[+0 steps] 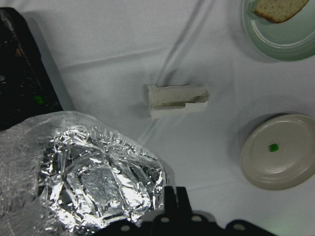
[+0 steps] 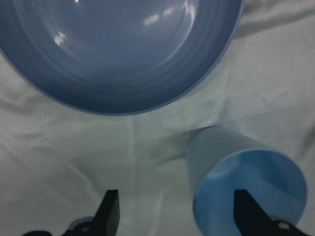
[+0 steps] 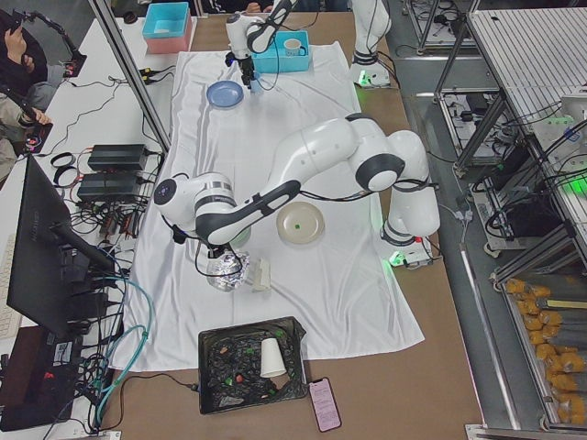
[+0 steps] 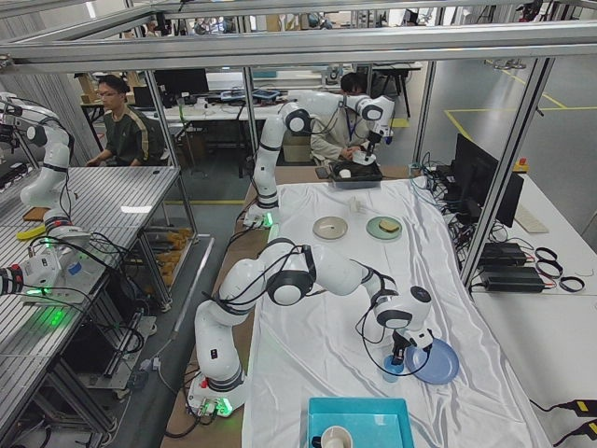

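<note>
My left gripper is shut at the rim of a crumpled foil-lined bowl (image 1: 103, 187) wrapped in clear plastic, seemingly gripping it. A torn white cardboard piece (image 1: 174, 101), a beige plate (image 1: 275, 167) with a small green square, and a green plate (image 1: 266, 44) with a bread slice lie around it. My right gripper is open over a light blue cup (image 2: 211, 152), one finger inside or over its mouth; the blue plate (image 2: 123, 83) sits beside the cup.
A black tray (image 3: 229, 394) with a white cup stands at the near end, a phone (image 3: 325, 408) beside it. A turquoise bin (image 4: 373, 420) holding a mug stands at the right arm's end. The middle of the cloth is clear.
</note>
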